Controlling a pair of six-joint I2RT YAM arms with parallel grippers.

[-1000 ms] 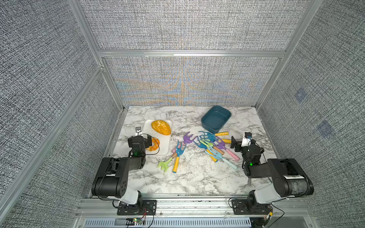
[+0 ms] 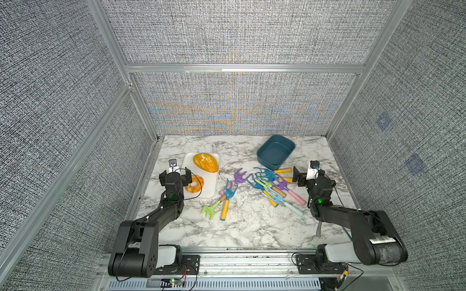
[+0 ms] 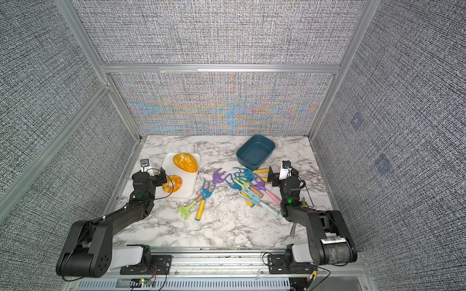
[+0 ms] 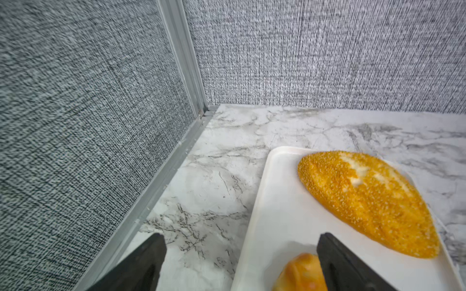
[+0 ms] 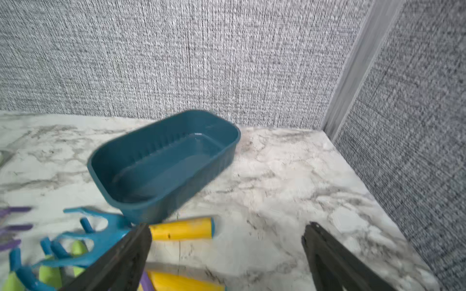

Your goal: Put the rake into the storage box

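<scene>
Several small toy rakes lie in a tangled pile [image 2: 271, 183] just in front of the storage box; their heads are blue, purple and green. A blue rake with a yellow handle [image 2: 225, 209] lies left of that pile, close to a green rake [image 2: 209, 211]. The storage box [image 5: 165, 160] is dark teal and empty, at the back right of the table. My right gripper is open to the right of the pile, nothing between its fingers. Over the left part of the tray, my left gripper stands open and empty.
A white tray [image 2: 212, 189] on the left carries an oval bread [image 2: 205, 162] and a ring-shaped bread [image 4: 303, 274]. Bare marble shows at the front middle and right of the storage box. Walls close in the sides and back.
Both arms have risen a little. My left gripper has shifted slightly left and my right gripper slightly forward. The rakes, box and tray have not moved.
</scene>
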